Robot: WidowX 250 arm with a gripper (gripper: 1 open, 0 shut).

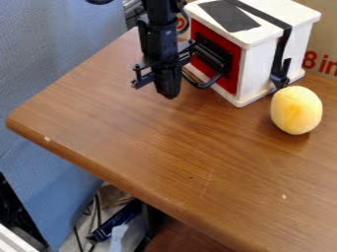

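My black gripper (168, 83) hangs over the back part of the wooden table (158, 167), in front of a white box (251, 91) with a red front panel (227, 49) and black straps. The gripper's dark body is close to the box's black front fitting; whether they touch, and whether the fingers are open or shut, I cannot tell. A pale yellow egg-shaped object (297, 109) stands on the table right of the gripper, just in front of the box.
A cardboard box (321, 57) is behind at the right. The table's left and middle are bare. Beyond its left edge are a blue-grey partition (46, 69) and bags with cables below.
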